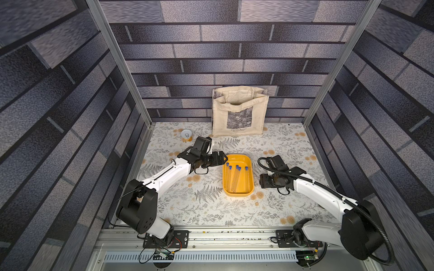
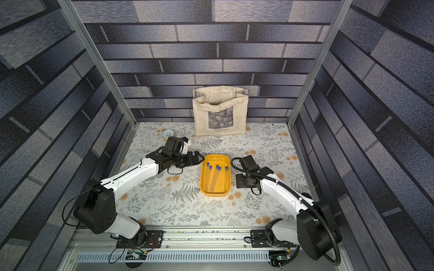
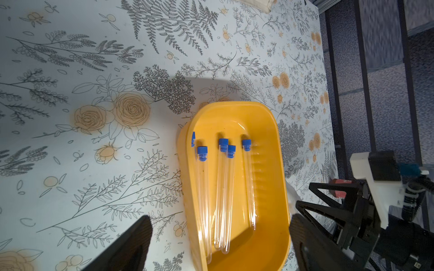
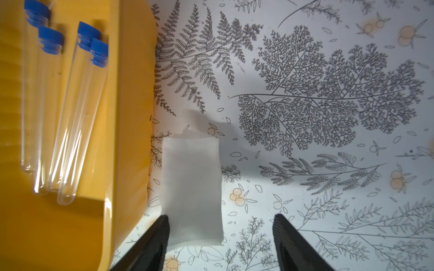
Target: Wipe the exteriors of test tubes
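Several clear test tubes (image 3: pixel 203 194) with blue caps (image 3: pixel 202 151) lie in the yellow tray (image 1: pixel 238 193), caps toward its far end. A white cloth (image 4: pixel 192 189) hangs from my right gripper's left finger, above the table just right of the tray; the overhead views do not show it clearly. Beside the tray's far left corner my left gripper (image 1: pixel 222 158) is open and empty, its fingers (image 3: pixel 131 244) wide apart. My right gripper is over the table just right of the tray, fingers parted; the cloth clings to its left finger (image 4: pixel 156 239).
A beige tote bag (image 1: pixel 239 113) stands against the back wall. A small white and orange cup (image 1: pixel 186 135) sits at the back left. Patterned table (image 1: pixel 208 207) is free in front of the tray and on both sides behind the arms.
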